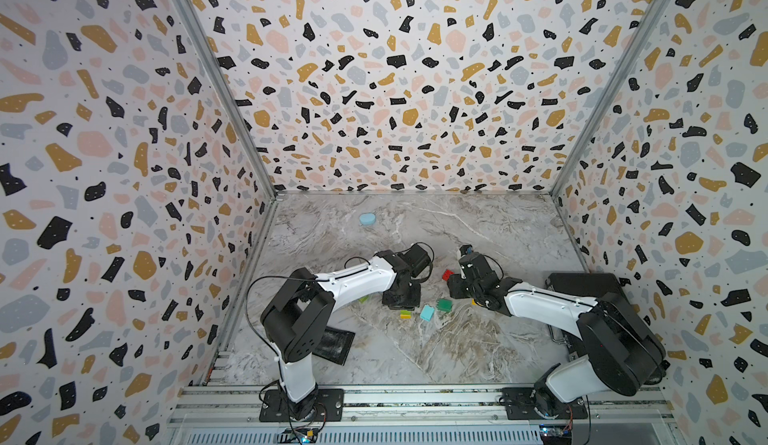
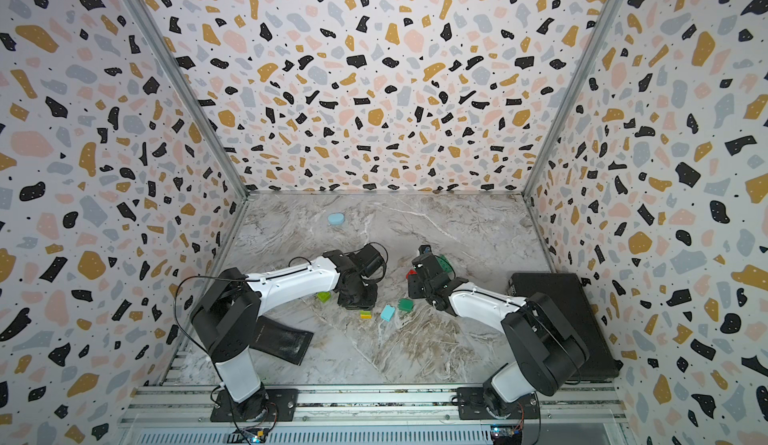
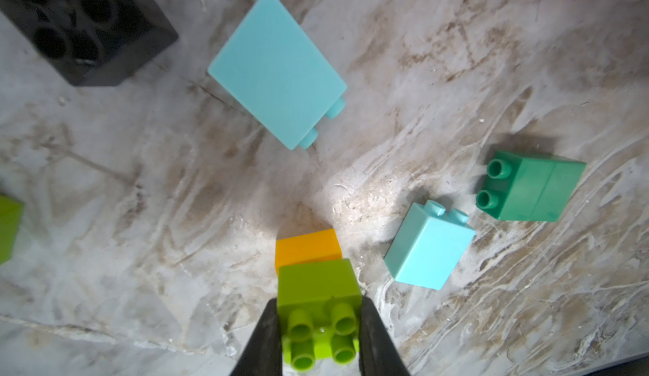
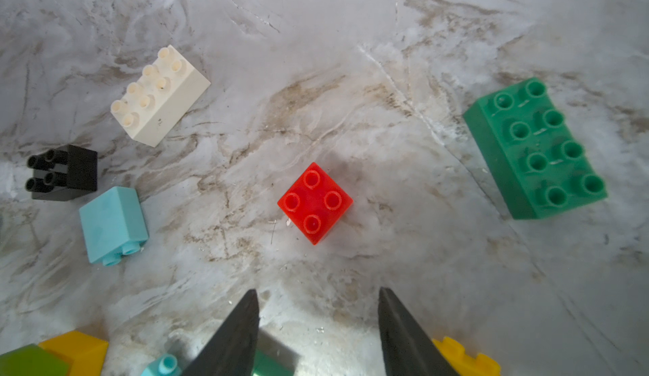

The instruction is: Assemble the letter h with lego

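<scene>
In the left wrist view a lime-green brick [image 3: 317, 281], studs toward the camera, is pinched by my left gripper. An orange-yellow brick [image 3: 307, 246] shows just beyond it, partly hidden; whether the two are joined I cannot tell. My right gripper is parted, with nothing between its fingers, above the table. Ahead of it a red brick [image 4: 315, 203] stands studs up. A long green brick [image 4: 537, 147] lies at right, and a white brick [image 4: 160, 95] at upper left. A black brick [image 4: 62, 173] and a light-blue brick [image 4: 113, 224] lie on their sides at left.
A small light-blue brick [image 3: 430, 244] and a dark green brick [image 3: 532, 186] lie right of the lime brick. A yellow brick [image 4: 465, 358] is near my right fingers. A black case lies at the right. The table's back is mostly clear.
</scene>
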